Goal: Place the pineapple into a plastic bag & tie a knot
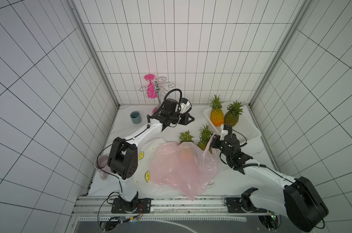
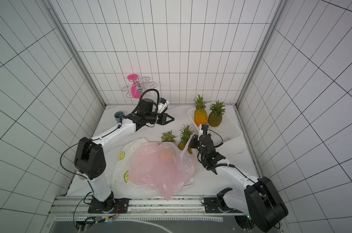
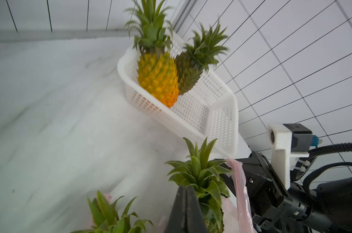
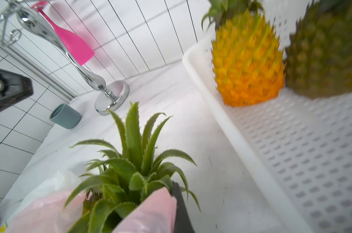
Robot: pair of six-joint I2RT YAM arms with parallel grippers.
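Observation:
Two pineapples show their crowns at the back of the pink plastic bag [image 1: 176, 167], one at centre [image 1: 185, 137] and one at right [image 1: 205, 137]. My right gripper [image 1: 213, 141] is shut on the bag's raised edge, beside the right crown; in the right wrist view pink film covers part of its finger. My left gripper [image 1: 190, 119] is raised over the back of the table, shut, with nothing seen between its fingers.
A white basket [image 1: 242, 132] at back right holds two pineapples [image 1: 217, 116]. A chrome stand with pink piece [image 1: 157, 87], a teal cup [image 1: 135, 118] and a mug [image 1: 100, 165] stand leftward. A lemon-print sheet [image 1: 143, 182] lies under the bag.

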